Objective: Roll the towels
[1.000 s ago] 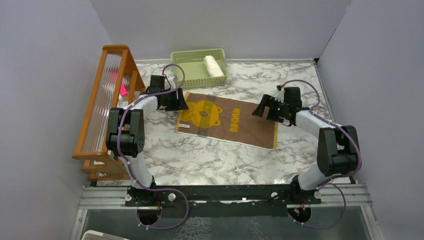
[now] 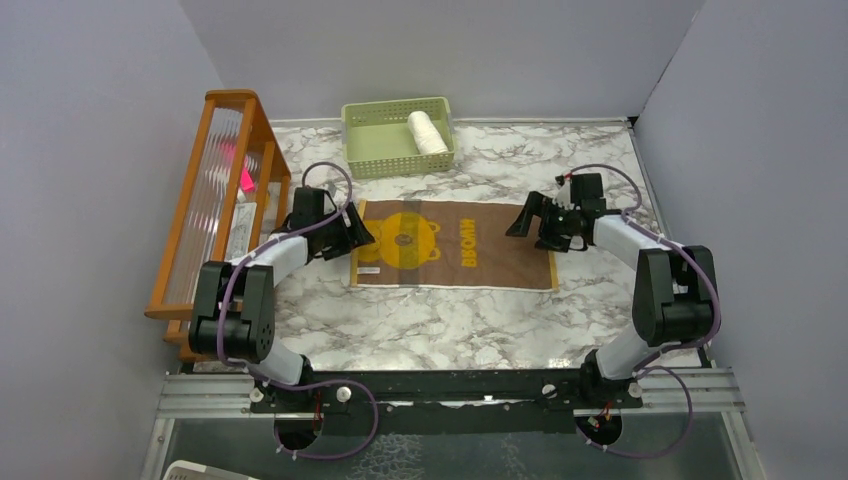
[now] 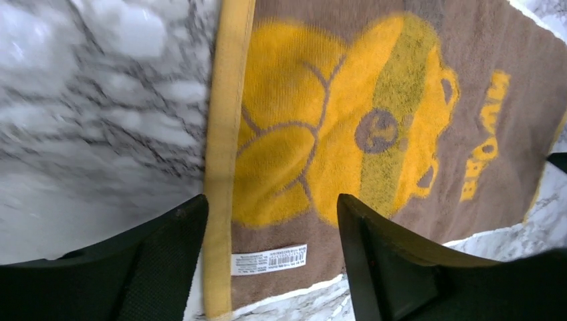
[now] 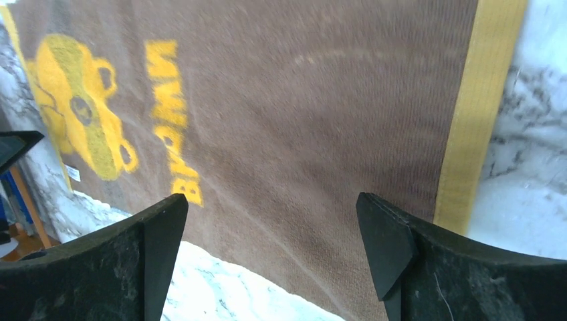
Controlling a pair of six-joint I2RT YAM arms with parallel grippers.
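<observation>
A brown towel (image 2: pixel 500 265) with yellow end bands, a yellow bear and lettering lies flat and spread out on the marble table. Over its left end, near the bear, is my left gripper (image 2: pixel 362 228); in the left wrist view its fingers (image 3: pixel 175 247) stand apart with the towel's yellow band and white label (image 3: pixel 269 259) beneath, nothing held. At the right end, my right gripper (image 2: pixel 530 230) stands open above the brown cloth. Its two fingers (image 4: pixel 150 257) are wide apart in the right wrist view, with soft wrinkles in the cloth below.
A green basket (image 2: pixel 362 150) at the back holds a rolled white towel (image 2: pixel 427 133). A wooden rack (image 2: pixel 195 200) stands along the left side. Marble table (image 2: pixel 430 330) in front of the towel is clear.
My left gripper has come forward, and the towel's left end has shifted toward the front, so the towel now lies nearly straight. The right gripper dipped slightly and moved forward.
</observation>
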